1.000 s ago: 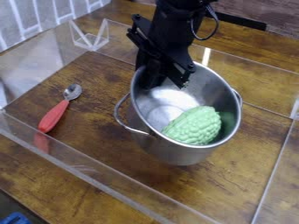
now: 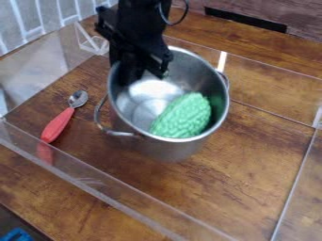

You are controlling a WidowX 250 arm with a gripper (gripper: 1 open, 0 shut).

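Observation:
A steel pot (image 2: 171,141) with side handles is tilted toward the viewer in the middle of the view, a green textured object (image 2: 182,117) inside it at the right. The black gripper (image 2: 126,62) comes down from the top onto the pot's upper left rim; its fingertips are hard to make out, and it looks shut at the rim. Left of the pot lies a spoon with a red handle (image 2: 58,124).
Clear plastic walls edge the wooden surface (image 2: 247,179). A white grate (image 2: 25,15) stands at the top left, and a blue item (image 2: 13,235) sits at the bottom left corner. The right of the surface is clear.
The gripper and pot have moved left and slightly up, closer to the spoon. The green object has moved along inside the pot.

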